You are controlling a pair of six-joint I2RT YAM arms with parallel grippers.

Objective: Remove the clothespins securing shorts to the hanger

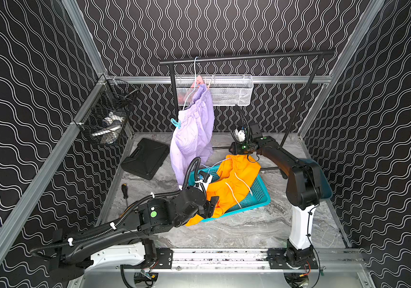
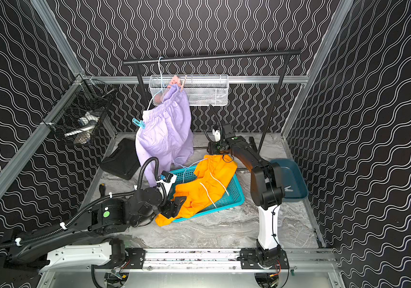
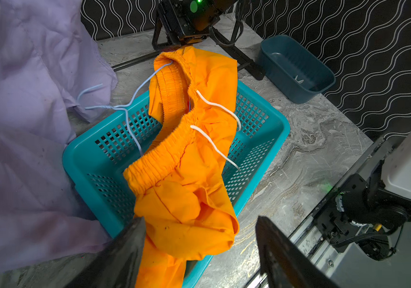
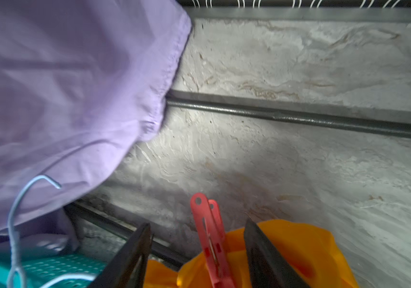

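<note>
Orange shorts [image 3: 181, 158] lie across the teal basket [image 3: 263, 158], with a light blue hanger [image 3: 119, 108] at their waistband. In the right wrist view a red clothespin [image 4: 210, 235] sticks up from the orange cloth. My right gripper is open with its fingers on either side of that pin, not visibly pressing it. My left gripper stands open above the front end of the shorts, nothing between its fingers. Lilac shorts [image 1: 193, 129] hang from the rack, a blue clothespin [image 1: 175, 123] at one waist corner.
A rack with a black bar [image 1: 248, 57] spans the back. A dark blue bin [image 2: 289, 180] with small light pieces inside stands at the right. A black flat case [image 1: 145, 158] lies on the left. White wire basket [image 1: 234, 91] hangs behind.
</note>
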